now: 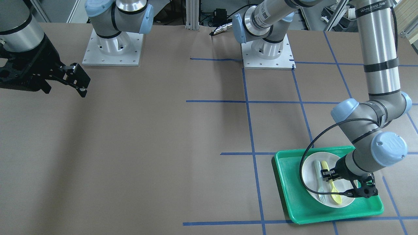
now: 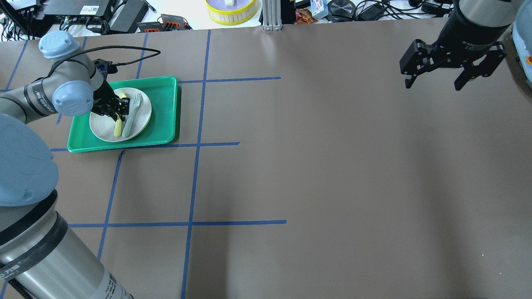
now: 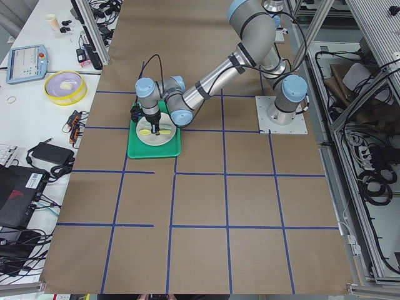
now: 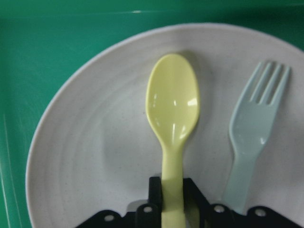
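A green tray (image 1: 290, 203) holds a white plate (image 4: 95, 142) with a yellow spoon (image 4: 172, 104) and a pale blue fork (image 4: 251, 123) lying side by side. My gripper is down at the plate; in the left wrist view its black fingertips sit on either side of the spoon's handle, close against it, while the fork lies to the right. Whether the fingers are closed on the handle or just around it I cannot tell. In the front view the wrist and its cable hide part of the plate.
Another arm's black gripper (image 2: 451, 62) hangs over the table at the far side from the tray, empty of objects. The bases (image 1: 113, 60) of the two arms stand along the back edge. The middle of the table (image 1: 156, 137) is clear.
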